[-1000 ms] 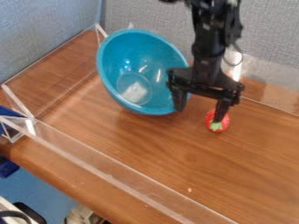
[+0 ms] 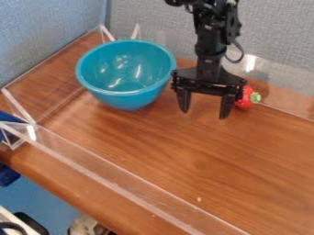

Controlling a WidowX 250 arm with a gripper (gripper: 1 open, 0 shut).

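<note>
My black gripper (image 2: 204,104) hangs open over the wooden table just right of the teal bowl (image 2: 125,73), its fingers pointing down with nothing visible between them. A small red object with a pale green part (image 2: 245,97), like a strawberry, lies behind and right of the gripper, partly hidden by it. The bowl sits upright at the back left of the table.
Clear plastic walls (image 2: 123,179) with white corner braces border the wooden table (image 2: 221,165). The front and right of the table are clear. A blue floor and some cables show at the lower left.
The bowl, tilted earlier, now rests upright. My gripper has moved left. The red object has shifted right and toward the back.
</note>
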